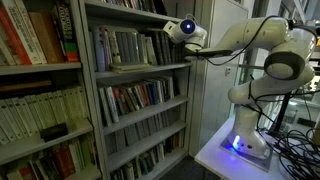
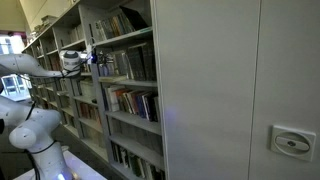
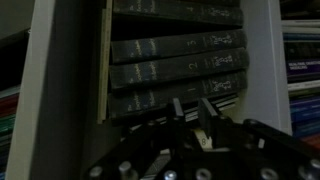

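Note:
Dark volumes with numbered spines fill the shelf in the wrist view; the spine marked 1 [image 3: 180, 95] lies closest to my gripper. The fingertips stand apart with a narrow gap, so the gripper is open, and no object shows clearly held. Whether the fingertips touch the books is too dark to tell. In exterior view 1 the gripper [image 1: 172, 27] is up at the upper shelves of the bookcase, in front of the dark books. From the other exterior view, the gripper [image 2: 88, 50] appears small beside the shelf edge.
A grey upright panel [image 3: 38, 90] bounds the books on one side, another panel [image 3: 265, 60] on the other. Lower shelves hold rows of books [image 1: 140, 98]. A white table [image 1: 225, 160] carries the arm's base. Cables [image 1: 298, 150] hang behind it.

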